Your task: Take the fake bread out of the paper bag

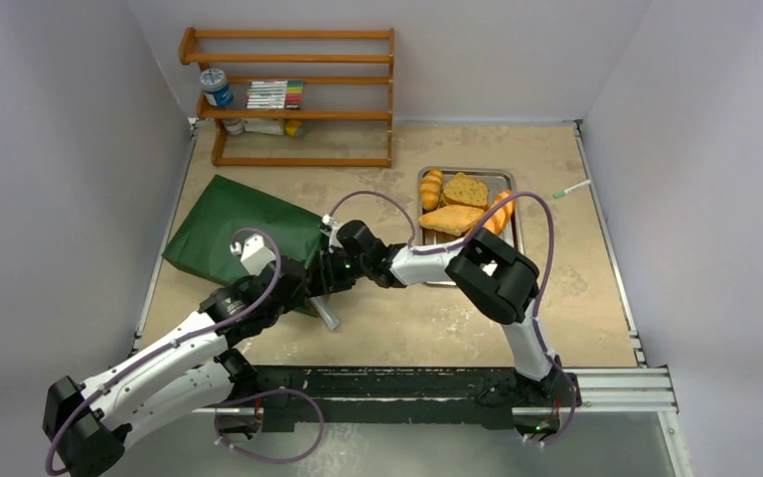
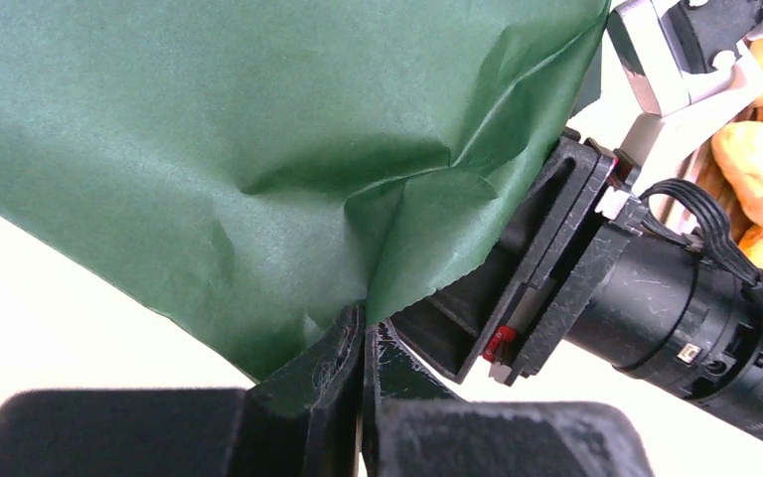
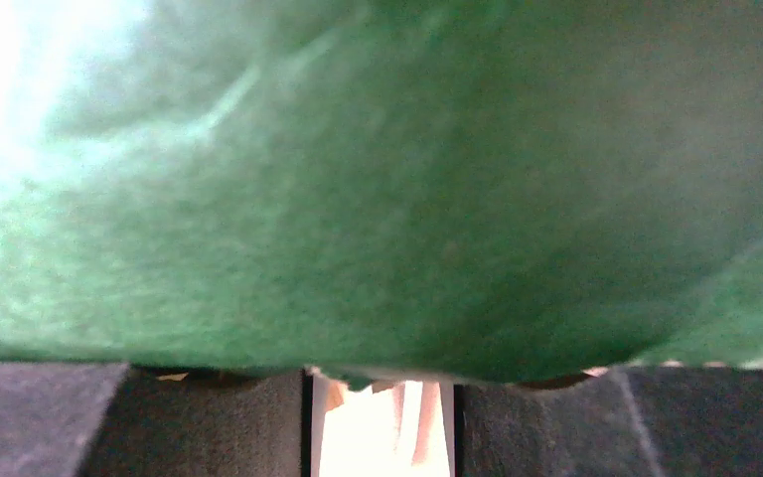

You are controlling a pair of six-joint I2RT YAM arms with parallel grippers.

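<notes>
The green paper bag (image 1: 221,219) lies on its side at left, its mouth toward the centre, its right end partly hidden by the grippers. My left gripper is shut at the bag's edge; in its wrist view crumpled green paper rises from the fingertips, though whether it is pinched is unclear. My right gripper is at the bag's mouth, part open, with green paper filling the view above its fingers. A silvery-white strip (image 1: 325,315) sticks out below. The inside of the bag is hidden.
A metal tray (image 1: 513,250) with several fake breads (image 1: 447,219) is at right. A wooden shelf (image 1: 353,114) with jars and pens stands at the back left. A small marker (image 1: 571,189) lies far right. The front middle is clear.
</notes>
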